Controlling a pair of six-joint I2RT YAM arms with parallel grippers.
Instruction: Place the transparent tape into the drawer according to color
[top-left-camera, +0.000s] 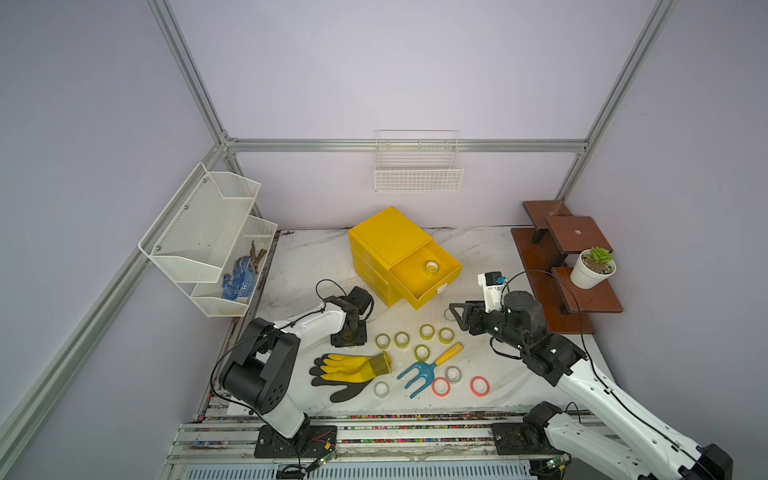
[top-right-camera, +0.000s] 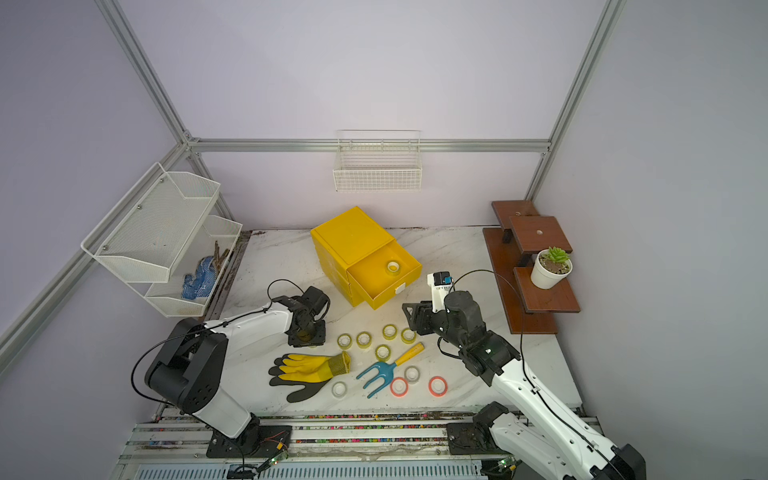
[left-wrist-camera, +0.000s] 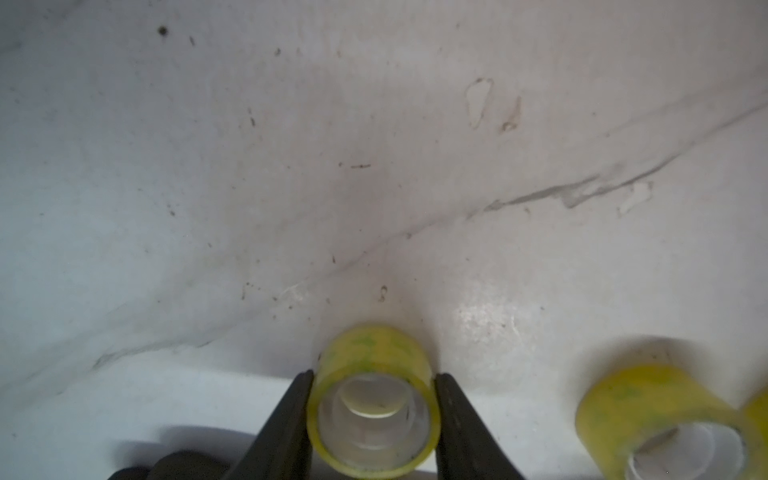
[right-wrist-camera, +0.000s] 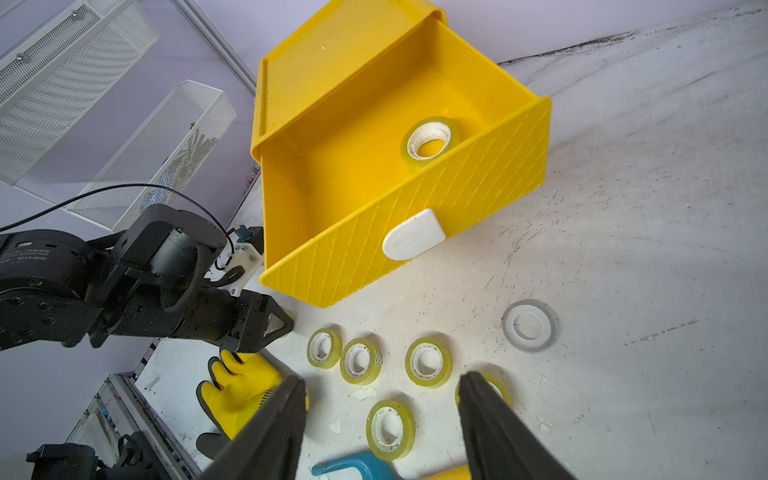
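In the left wrist view, my left gripper is shut on a yellowish transparent tape (left-wrist-camera: 372, 345), fingers pressed to opposite sides of the roll. How far it is off the table is hard to tell. Another yellowish tape (left-wrist-camera: 632, 400) lies to its right. The yellow drawer (right-wrist-camera: 344, 188) is pulled out, and one yellowish tape (right-wrist-camera: 412, 148) lies inside it. Several more yellowish rolls lie in front. Over the table, my right gripper stands open and empty, with rolls visible below and beyond its fingers.
A clear grey tape (right-wrist-camera: 514, 334) lies right of the drawer. Yellow gloves (top-left-camera: 352, 368), a blue fork (top-left-camera: 424, 371) and a red tape (top-left-camera: 479, 377) lie toward the front. On the right, a potted plant (top-left-camera: 588, 276) stands on a brown shelf. Table at far right is bare.
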